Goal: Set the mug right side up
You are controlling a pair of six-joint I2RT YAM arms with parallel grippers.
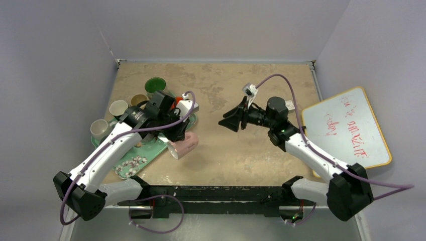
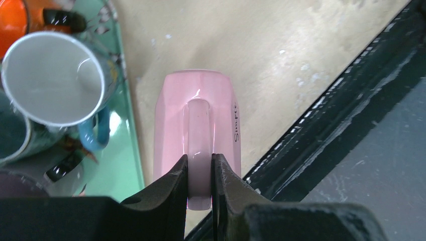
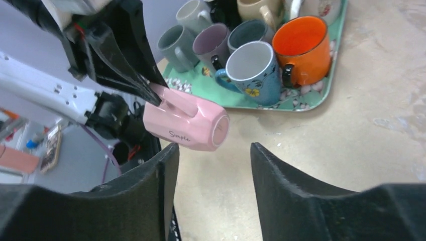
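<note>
The pink mug (image 1: 182, 145) (image 2: 171, 130) (image 3: 181, 125) lies on its side in the air by the tray's front right, held by its handle in my left gripper. In the top view its rim end points left and down; in the right wrist view its base faces right. My right gripper (image 1: 231, 120) is in the middle right of the top view, open, its fingers pointing toward the pink mug with nothing between them.
A green tray (image 1: 130, 165) (image 2: 120, 150) on the left holds several mugs, including an orange mug (image 3: 301, 50) and a blue-handled mug (image 3: 253, 75). A whiteboard (image 1: 344, 130) stands at the right. The middle of the table (image 1: 216, 90) is clear.
</note>
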